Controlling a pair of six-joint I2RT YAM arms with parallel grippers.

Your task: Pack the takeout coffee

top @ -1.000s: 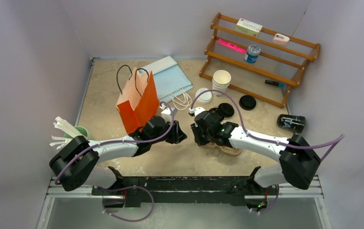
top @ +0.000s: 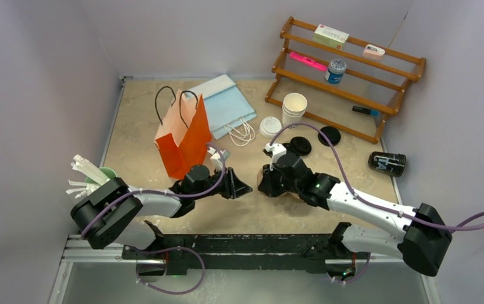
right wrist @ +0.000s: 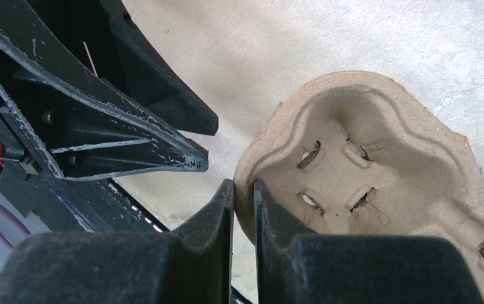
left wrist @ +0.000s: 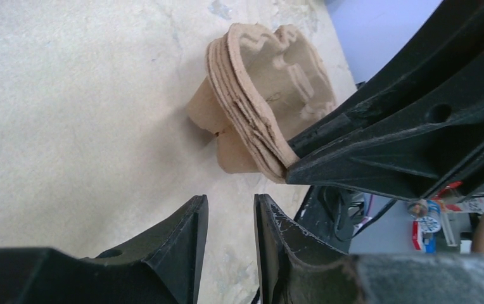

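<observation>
A brown moulded cardboard cup carrier (right wrist: 366, 177) is in the middle front of the table, mostly hidden in the top view by my right gripper (top: 266, 183). That gripper is shut on the carrier's rim, seen close in the right wrist view. In the left wrist view the carrier (left wrist: 246, 101) hangs at the right gripper's fingertips. My left gripper (top: 242, 190) is just left of it, fingers close together with only a narrow gap showing, touching nothing visible. An orange paper bag (top: 185, 145) stands behind the left arm. Stacked white cups (top: 294, 107) stand at the back.
A white lid (top: 270, 125) and black lids (top: 330, 135) lie behind the right arm. Blue bags (top: 227, 107), a wooden rack (top: 347, 95), a black canister (top: 386, 163) and a green holder (top: 108, 172) line the edges. The front left table is clear.
The right gripper and arm have moved right and toward the front with the carrier. The left gripper has moved slightly toward the front and right.
</observation>
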